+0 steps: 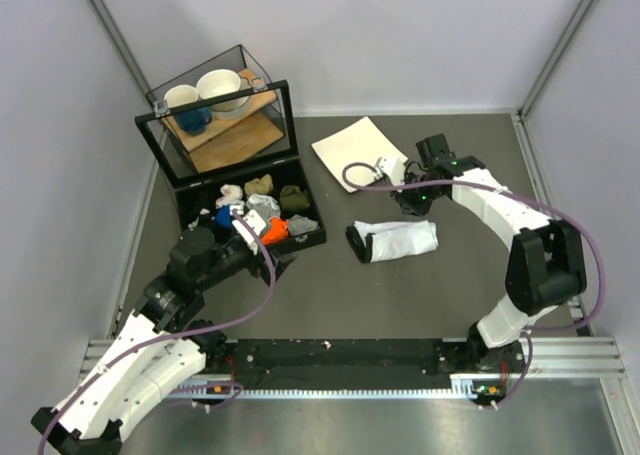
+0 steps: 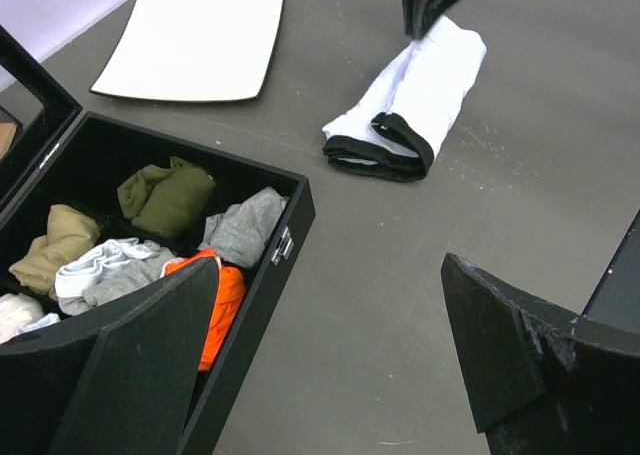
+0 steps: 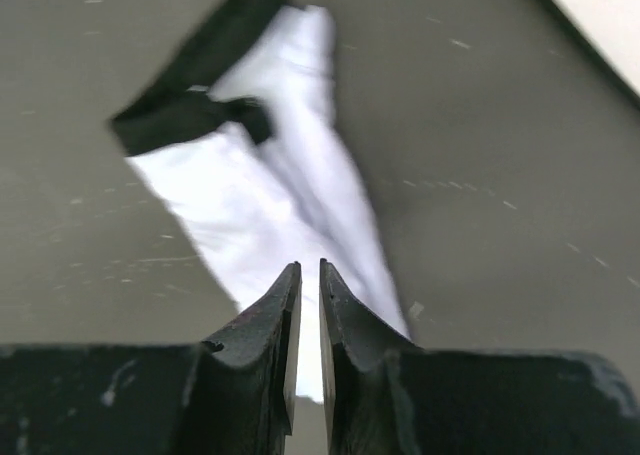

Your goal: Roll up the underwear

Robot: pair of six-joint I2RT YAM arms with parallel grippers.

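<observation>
White underwear (image 1: 400,240) with a black waistband lies folded lengthwise on the grey table, the band at its left end; it also shows in the left wrist view (image 2: 430,95) and, blurred, in the right wrist view (image 3: 230,205). My right gripper hovers above it, its fingertips close together with a narrow gap and no cloth visibly held. My left gripper (image 1: 270,265) stands open beside the black box at the left, its two fingers (image 2: 520,365) wide apart at the bottom of the left wrist view.
A black box (image 2: 250,315) holds several rolled garments in compartments, its clear lid raised, with cups behind it. A cream square board (image 1: 355,150) lies at the back. The table's front middle is clear.
</observation>
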